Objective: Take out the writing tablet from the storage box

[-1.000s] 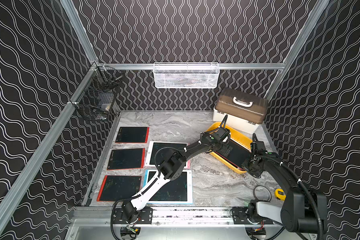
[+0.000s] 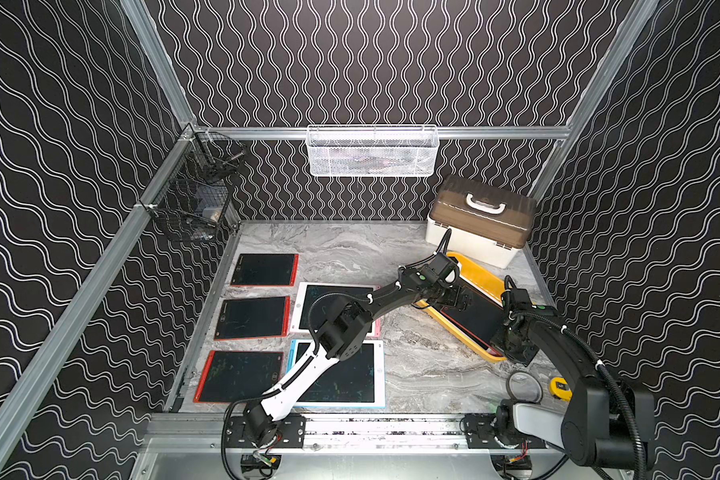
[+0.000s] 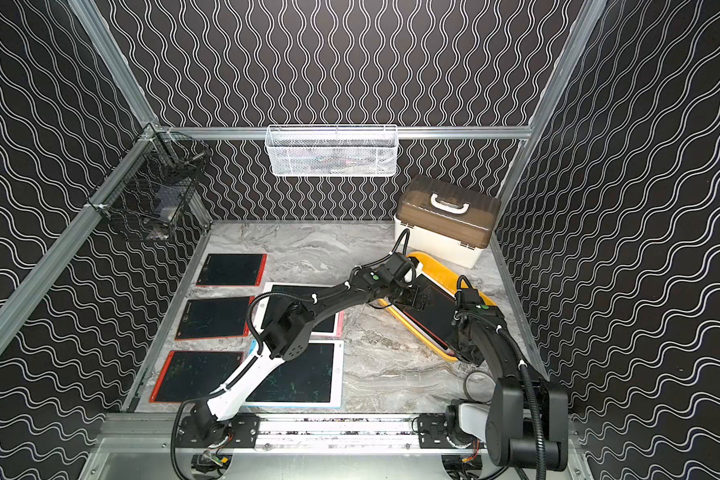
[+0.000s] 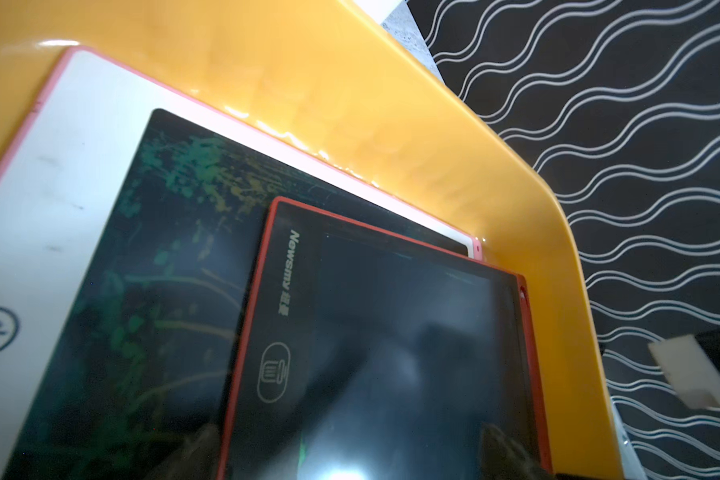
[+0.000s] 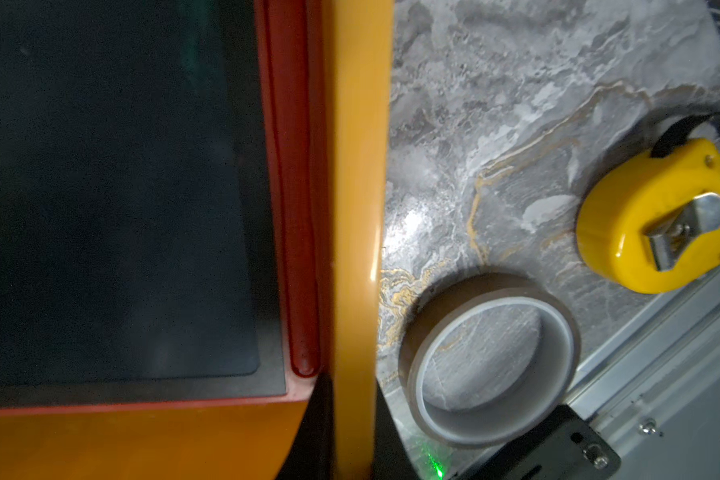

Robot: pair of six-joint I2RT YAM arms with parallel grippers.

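The yellow storage box [image 2: 488, 276] lies on the right of the table, angled. In the left wrist view, a smaller red-framed writing tablet [image 4: 408, 336] lies inside it, on top of a larger white tablet with a pink edge [image 4: 72, 176]. My left gripper is open above the red-framed tablet; its blurred fingers stand apart, with the screen showing between them. At the box's front end, my right gripper is shut on the yellow rim [image 5: 360, 200], one dark finger on either side. The red edge [image 5: 292, 200] of the tablet runs alongside this rim.
Several tablets, such as a red-framed one [image 2: 252, 317] and a blue-edged one [image 2: 344, 384], lie on the left of the table. A grey tape roll [image 5: 424, 344] and yellow tape measure [image 5: 616, 224] sit near the right gripper. A lidded case [image 2: 472, 240] stands behind the box.
The box has shifted toward the front right, along with my right gripper at its rim. My left gripper has stayed over the box while moving up and toward the front right.
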